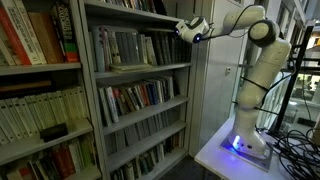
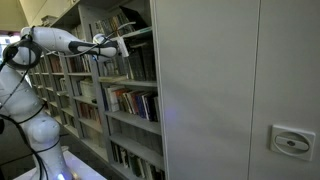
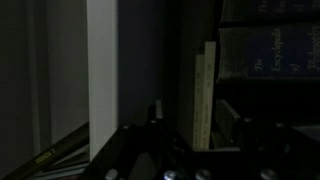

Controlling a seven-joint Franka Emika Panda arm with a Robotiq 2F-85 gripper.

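Note:
My arm reaches up to the bookcase, with the gripper at the right end of an upper shelf. In the exterior views the gripper is small against dark books. Two slim pale books stand upright side by side in the wrist view. My gripper straddles them, one dark finger to each side, and its fingers are apart. Dark gaps show beside the books, though the lower part is too dim to tell any contact.
Dark blue encyclopedia volumes lie to the right of the pale books. A pale upright panel of the bookcase stands to the left. Lower shelves hold rows of books. The white table looks mostly bare.

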